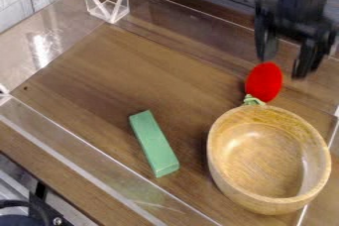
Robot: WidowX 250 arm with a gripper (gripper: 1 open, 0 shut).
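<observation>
My gripper (284, 50) hangs at the upper right, dark and motion-blurred, its fingers apart and pointing down just above a red oval object (264, 83) with a pale green stem. A wooden bowl (267, 192) sits empty at the lower right. A green block (154, 144) lies at the lower middle of the wooden surface.
Clear acrylic walls edge the wooden surface (106, 81), with a small clear bracket (107, 4) at the top left. The middle and left of the surface are bare. A grey wall runs along the back.
</observation>
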